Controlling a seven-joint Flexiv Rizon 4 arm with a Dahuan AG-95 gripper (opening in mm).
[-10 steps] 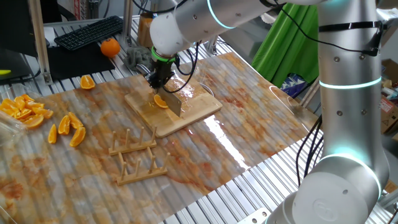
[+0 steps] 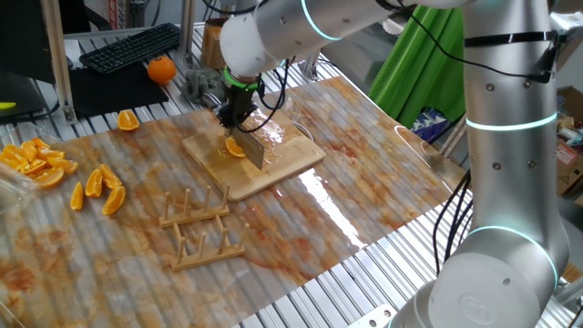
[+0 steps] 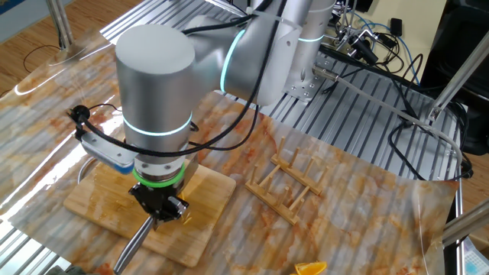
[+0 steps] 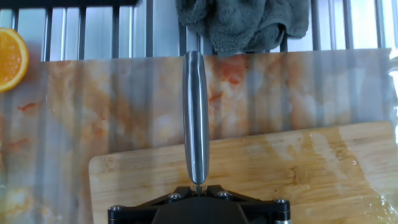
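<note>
On the wooden cutting board (image 2: pixel 287 167) stands the broad blade of a knife (image 2: pixel 250 148), edge down at the wood as far as I can tell. My gripper is shut on the knife, whose steel handle (image 4: pixel 196 118) sticks out forward from the fingers in the wrist view. In the second exterior view the same handle (image 3: pixel 134 244) slants down past the edge of the board (image 3: pixel 212 197). A cut orange piece (image 2: pixel 235 148) rests on the board against or just beside the blade. The blade is hidden in the wrist view.
A wooden peg rack (image 2: pixel 202 232) stands in front of the board. Orange wedges (image 2: pixel 95 183) and a heap of pieces (image 2: pixel 36 162) lie to the left. A whole orange (image 2: pixel 161 70) and a grey cloth (image 4: pixel 242 25) are behind. Right of the rack the table is clear.
The arm is now nearly where it was a second ago. The knife stays in my grip; the orange piece has barely moved.
</note>
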